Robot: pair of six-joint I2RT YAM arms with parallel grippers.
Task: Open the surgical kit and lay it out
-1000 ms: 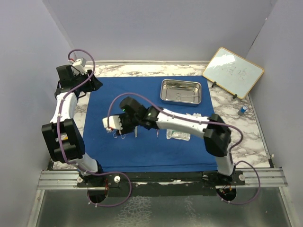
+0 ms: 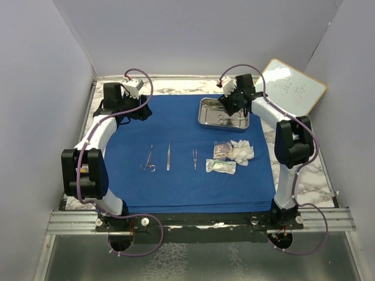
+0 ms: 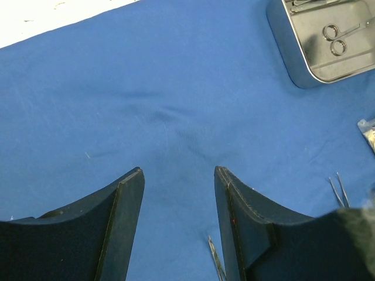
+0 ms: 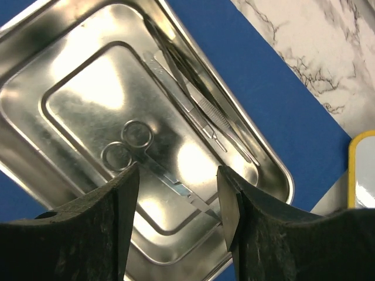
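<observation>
The metal tray [image 2: 205, 121] stands at the back right of the blue cloth [image 2: 176, 193]. Inside it, the right wrist view shows a pair of scissors [image 4: 153, 164] and several slim metal tools [image 4: 199, 105] along one side. My right gripper is open over the tray, its fingertips near the scissors, nothing between them. Out on the cloth lie ring-handled forceps [image 2: 149, 161], a scalpel handle [image 2: 169, 157] and tweezers [image 2: 195, 159], side by side. Above bare cloth at the back left, my left gripper is open and empty.
Right of the tweezers are a clear packet [image 2: 222, 150], crumpled white gauze [image 2: 241, 152] and a sealed white pack [image 2: 221, 166]. A whiteboard [image 2: 290, 88] leans at the back right. The front of the cloth is clear.
My right arm has swung from over the laid-out tools to above the tray, moving back and right. The left arm has shifted a little to the right. The tools on the cloth have stayed put.
</observation>
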